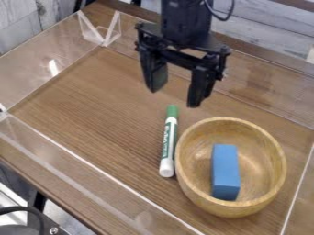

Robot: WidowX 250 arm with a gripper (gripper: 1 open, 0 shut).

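Note:
My black gripper [174, 75] hangs over the upper middle of the wooden table, its two dark fingers wide apart with nothing visible between them. Below it a white marker with a green cap [168, 144] lies lengthwise on the table. To the marker's right is a round tan bowl [260, 147], with a blue block [225, 172] lying inside it.
The table [80, 110] is clear on the left and around the back. A clear plastic edge runs along the upper left, and dark cabling shows at the lower left corner.

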